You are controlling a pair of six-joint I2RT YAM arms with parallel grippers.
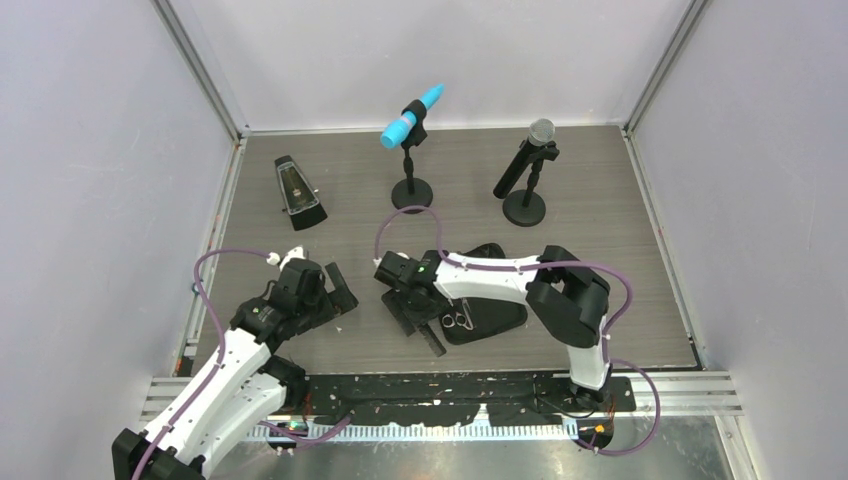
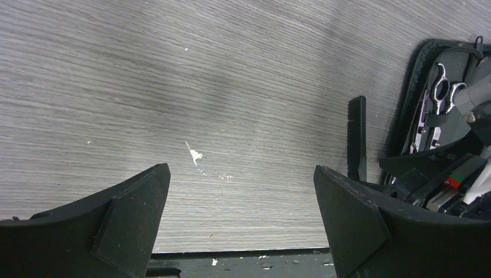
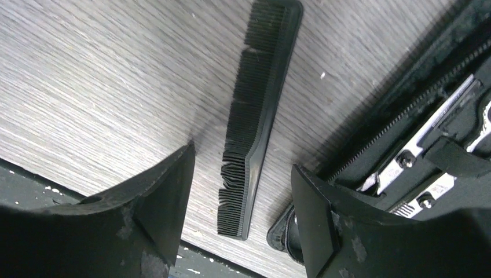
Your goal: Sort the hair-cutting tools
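A black comb (image 3: 255,116) lies flat on the table, teeth to the left, between the spread fingers of my right gripper. The right-hand finger (image 3: 315,217) is at the edge of the open black zip case (image 3: 370,119); whether it touches is unclear. Metal tools, including a pair of scissors (image 2: 442,87), sit strapped in the case. In the top view, my right arm covers part of the case and comb. To the left, my left gripper (image 1: 343,286) stands open above bare table, empty; its wrist view also shows the comb (image 2: 357,136).
Behind stand a metronome (image 1: 300,193), a blue microphone (image 1: 412,117) on a stand and a black microphone (image 1: 525,158) on another stand. Free table lies between the two grippers and at the right.
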